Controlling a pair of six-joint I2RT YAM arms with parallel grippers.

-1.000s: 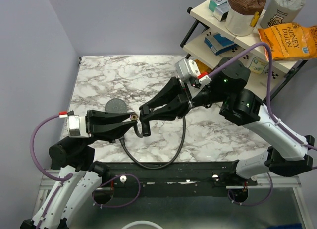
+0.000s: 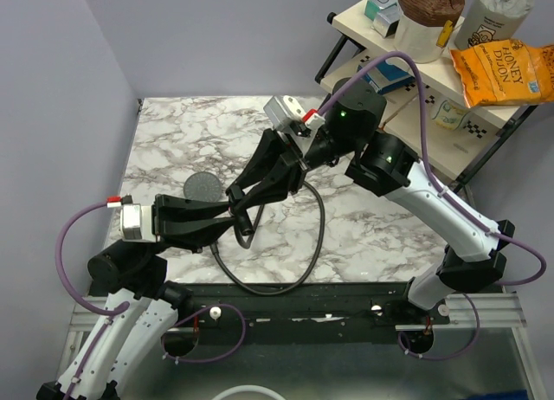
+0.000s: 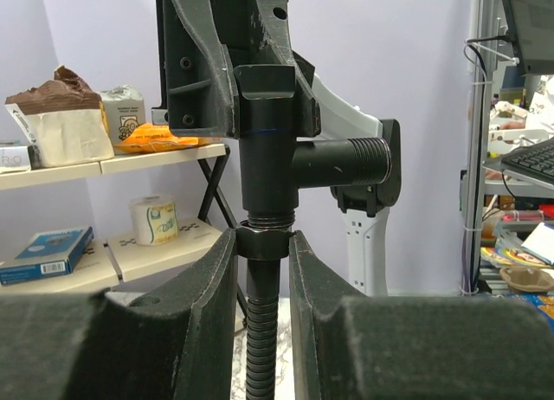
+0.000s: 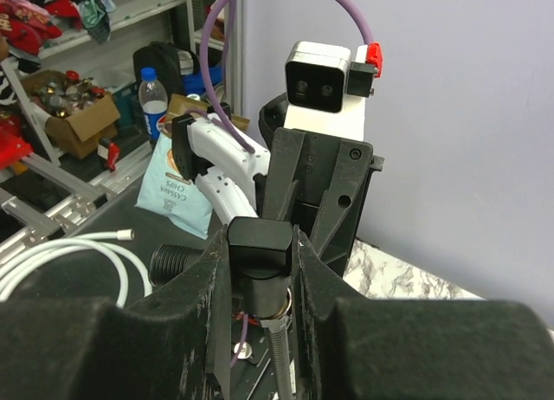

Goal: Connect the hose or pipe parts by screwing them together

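Note:
A black T-shaped fitting (image 3: 268, 175) stands upright on the end of the ribbed hose (image 3: 261, 348), meeting it at a threaded joint. My left gripper is shut on the hose's end nut, just below the fitting. My right gripper is shut on the fitting from above, its side branch sticking out sideways. In the top view both grippers meet over the marble board. The hose (image 2: 318, 235) loops down onto the board beside a round shower head (image 2: 202, 185).
A shelf rack (image 2: 433, 36) with packages stands at the back right, close to my right arm. Walls bound the left and back. The board's right part (image 2: 389, 235) is clear. A white hose (image 4: 78, 253) lies coiled beyond the arms.
My right gripper has moved left with the fitting onto the hose end in my left gripper, whose opening is now covered.

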